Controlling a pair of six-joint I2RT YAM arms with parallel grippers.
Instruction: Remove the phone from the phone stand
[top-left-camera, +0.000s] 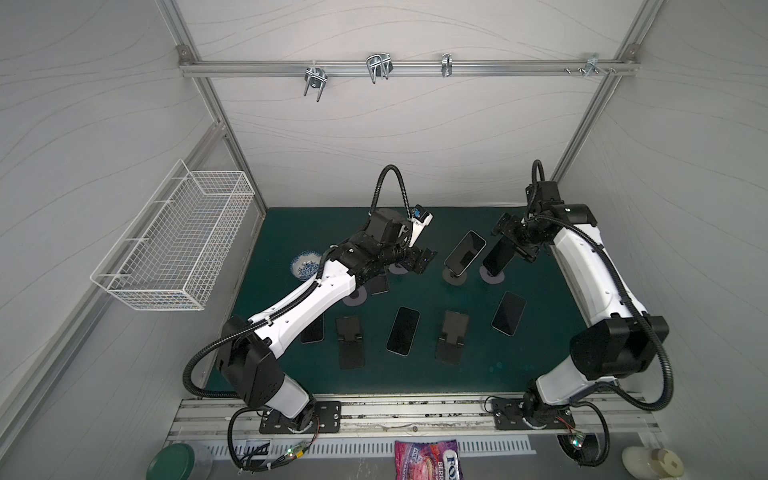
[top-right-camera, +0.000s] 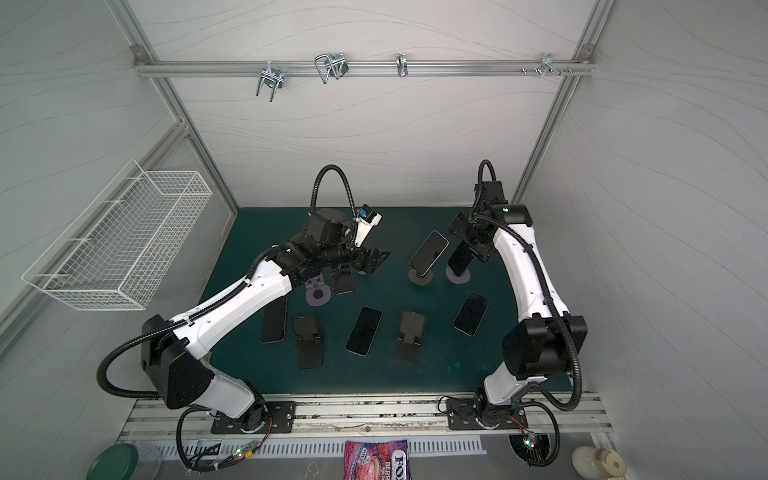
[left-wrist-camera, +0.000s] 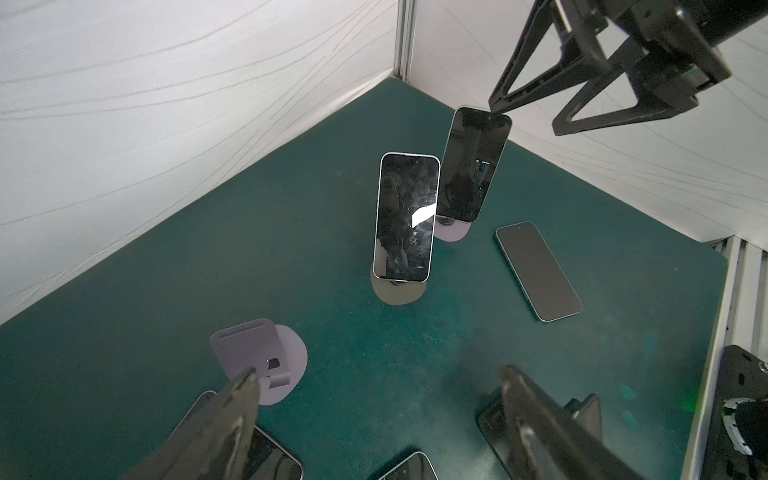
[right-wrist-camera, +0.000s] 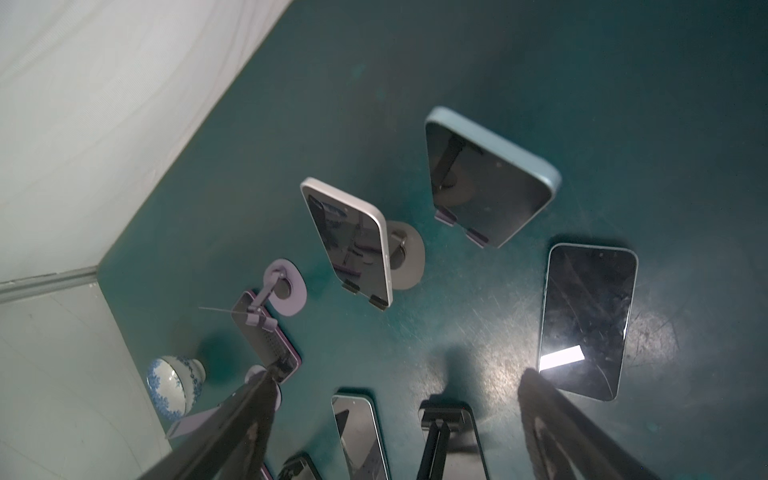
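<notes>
Two phones lean on round-based stands at the back right of the mat. The left phone (top-left-camera: 465, 253) has a light frame; its stand base (top-left-camera: 454, 277) shows below. The right phone (top-left-camera: 500, 256) is darker, on a lilac stand base (top-left-camera: 492, 275). My right gripper is open above and beside the right phone, empty between its fingers; in the top left view it partly covers that phone's upper part. Left of both phones, my left gripper hangs over the mat with its fingers apart and empty.
Phones lie flat at front middle (top-left-camera: 404, 331) and right (top-left-camera: 509, 313). Black stands (top-left-camera: 349, 342) lie near the front. An empty lilac stand (left-wrist-camera: 252, 352) is at left, near a patterned bowl (top-left-camera: 305, 265). A wire basket (top-left-camera: 180, 240) hangs on the left wall.
</notes>
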